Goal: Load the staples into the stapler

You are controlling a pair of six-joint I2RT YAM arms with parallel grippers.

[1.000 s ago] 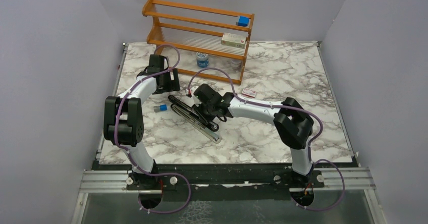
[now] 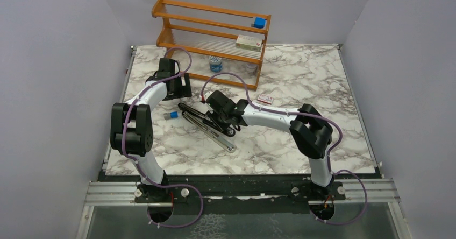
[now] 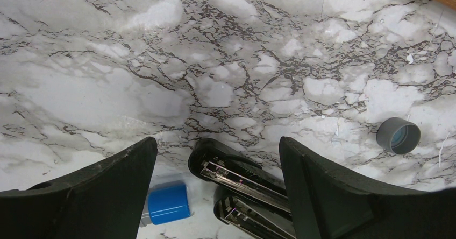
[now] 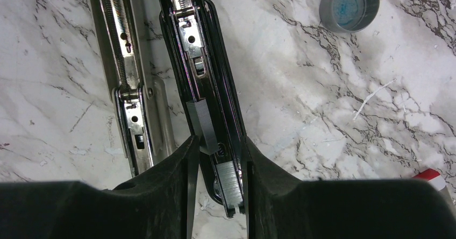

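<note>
In the right wrist view the black stapler (image 4: 232, 107) lies opened up, its channel bare. One grey staple strip (image 4: 202, 121) leans tilted on the channel's left edge, not seated in it. Further staples (image 4: 230, 184) sit at the channel's front end. My right gripper straddles the stapler with a gap between its fingers; the left fingertip is close to the leaning strip, and contact there I cannot tell. Well to the left, my left gripper stands open and empty above the marble near the staplers' back ends.
A second, grey-bodied stapler (image 4: 152, 104) lies alongside, also opened. A blue-capped item (image 3: 168, 203) and a small grey cup (image 3: 398, 135) rest nearby. Behind stands a wooden rack (image 2: 215, 52). A small red-and-white box (image 2: 265, 98) lies right of it; the right side is clear.
The black stapler has turned a little, its front end shifting slightly right and its back end left. The right wrist has turned slightly. The strip still leans on the edge; the left arm is unmoved.
</note>
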